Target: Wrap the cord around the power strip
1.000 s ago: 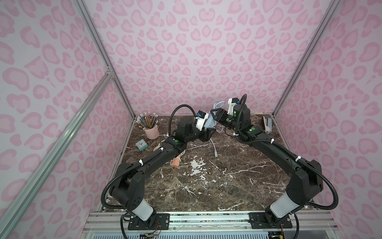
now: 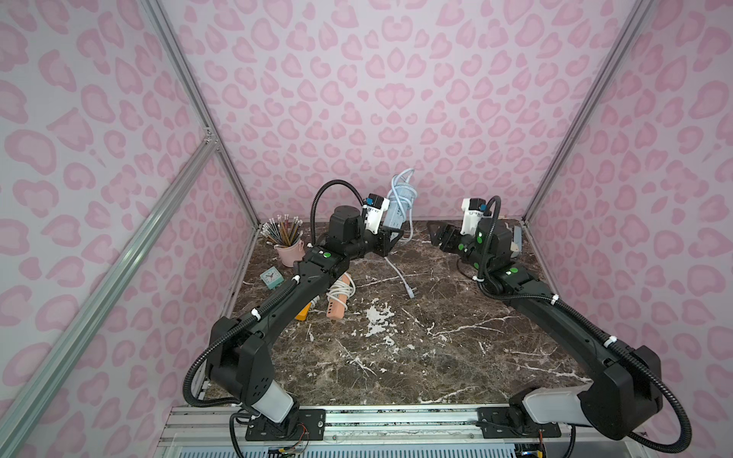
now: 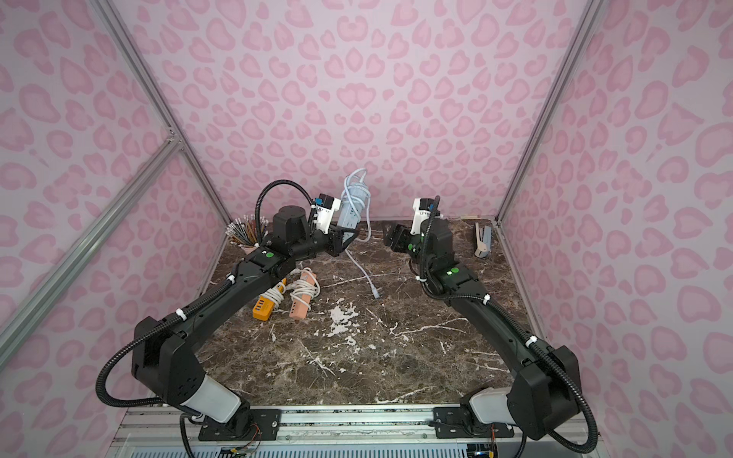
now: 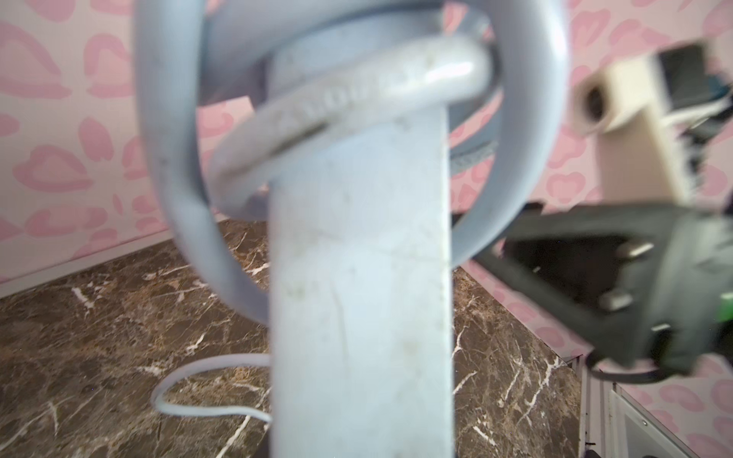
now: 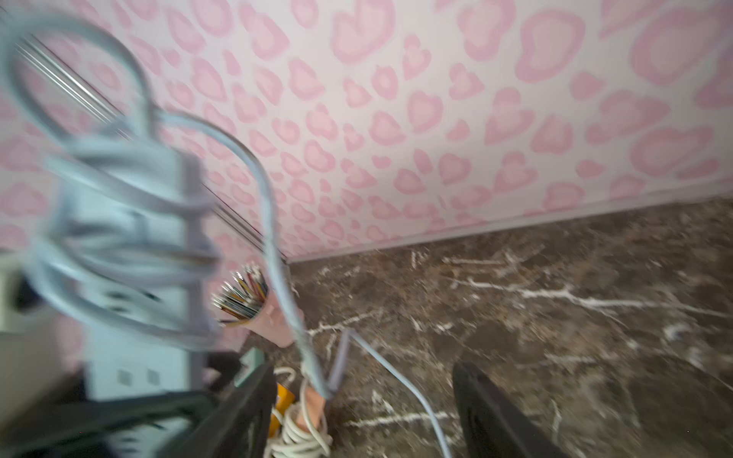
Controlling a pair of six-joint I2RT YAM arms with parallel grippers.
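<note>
The pale blue power strip [image 3: 351, 213] is upright in the air, my left gripper [image 2: 388, 239] shut on its lower end. Its cord [image 5: 145, 259] wraps loosely in several loops round the upper part, one loop rising above the top. The cord's tail runs down to the table, where the plug [image 3: 375, 291] lies. In the left wrist view the strip's body [image 4: 359, 290] fills the middle. My right gripper [image 2: 435, 234] stands open to the right of the strip, apart from it; in the right wrist view its blurred fingers frame bare table and some trailing cord.
Orange [image 3: 264, 307] and peach [image 3: 299, 306] power strips with wound cords lie at left, near a cup of pens [image 2: 289, 253] and a small teal clock [image 2: 271, 278]. Grey objects [image 3: 482, 241] lie at back right. The middle front of the marble table [image 2: 427, 358] is clear.
My left gripper has risen and moved slightly left with the strip. My right gripper has drawn away from the strip to the right and toward the front.
</note>
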